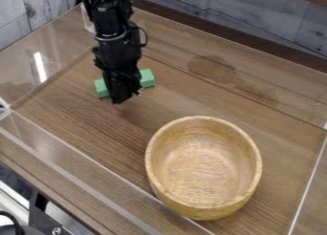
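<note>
The black arm (pixel 113 38) reaches down from the top of the camera view. Its gripper (pixel 119 92) is low at the table, just in front of a flat green object (pixel 144 77) that it partly hides. The gripper looks shut, with nothing visible between its fingers; whether it touches the green object is unclear.
A large empty tan bowl (pixel 204 170) sits at the front right of the wooden table (pixel 243 67). The middle and back right of the table are clear. Cables and a darker edge lie along the left.
</note>
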